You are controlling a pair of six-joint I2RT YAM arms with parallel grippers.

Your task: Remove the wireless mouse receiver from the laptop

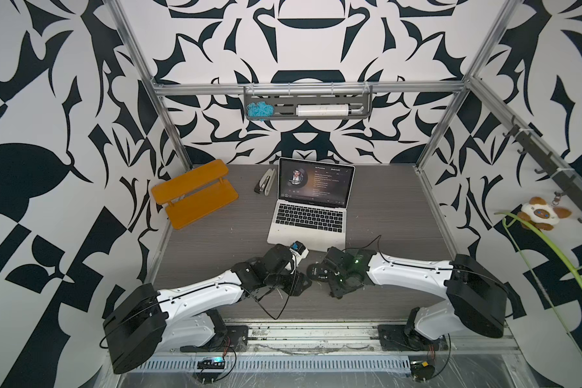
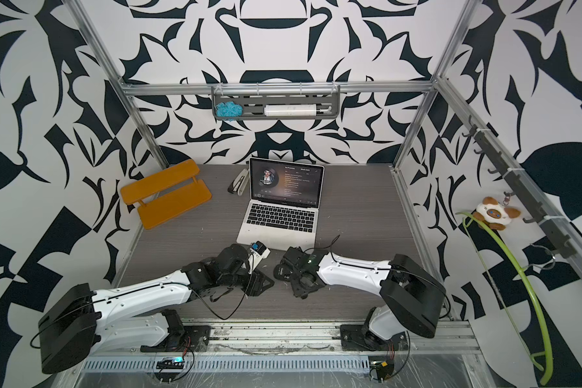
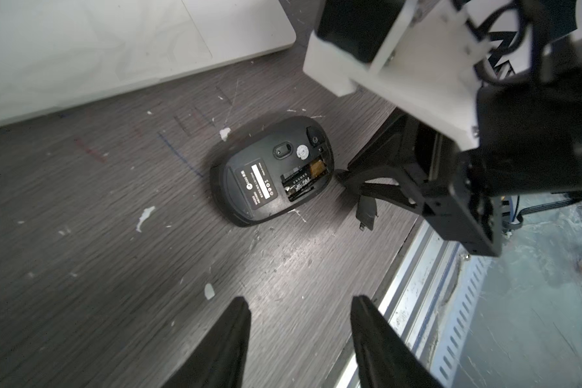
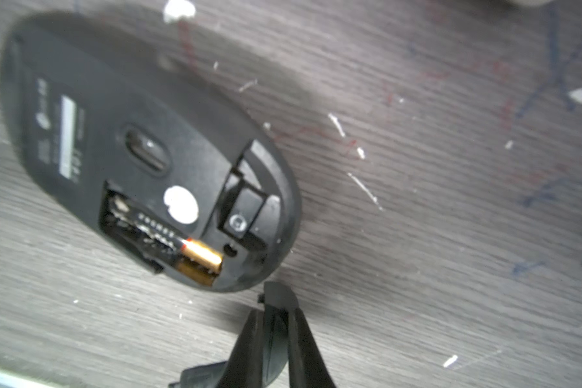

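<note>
The laptop [image 1: 292, 238] stands open behind both arms. In front of it a black mouse [image 4: 90, 123] lies bottom up, its battery bay uncovered with a battery [image 4: 203, 254] inside. A small dark block [image 4: 242, 210], seemingly the receiver, sits in the slot beside the battery. My right gripper is at the mouse's near end, its fingers closed around a thin curved dark cover [image 4: 279, 294]. In the left wrist view part of this cover [image 3: 366, 210] hangs below the right fingers. My left gripper is open and empty, left of the mouse over bare table.
An orange stand [image 1: 197, 194] is at the left and a stapler [image 1: 265, 181] left of the laptop's screen. Free table lies to the laptop's right. The two grippers are close together, with the mouse between them and the laptop's front edge.
</note>
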